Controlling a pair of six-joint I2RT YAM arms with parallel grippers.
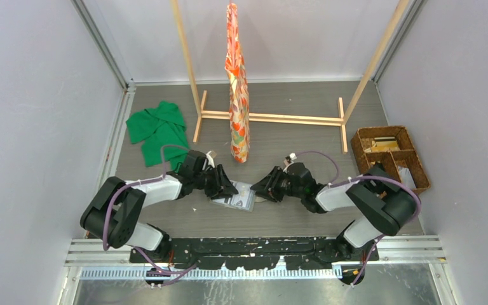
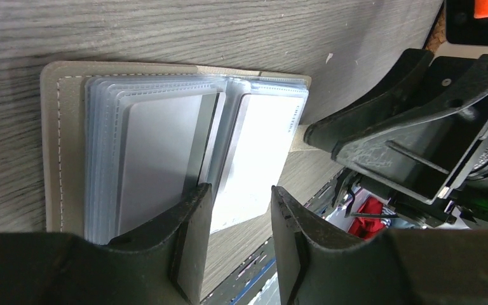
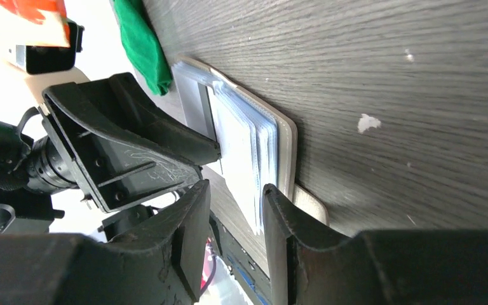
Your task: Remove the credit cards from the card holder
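The card holder lies spread on the table, its tan stitched cover [image 2: 52,146] under clear plastic sleeves. White cards show through the sleeves, one on the left half [image 2: 159,143] and one on the right half [image 2: 262,143]. Over the holder, my left gripper is part open; its fingertips stand apart at the fold between the sleeves, with no card clearly gripped. From the other side my right gripper reaches over the right-hand sleeves [image 3: 251,136], part open, one fingertip close by their edge. Whether that fingertip touches the sleeves cannot be told.
A wicker basket [image 1: 391,154] at the far right has a yellow item [image 1: 384,145] and white items [image 1: 406,176] inside. Green cloth [image 1: 159,130] lies at the left. Behind stands a wooden rack [image 1: 279,118] with a patterned cloth [image 1: 237,95] hanging from it.
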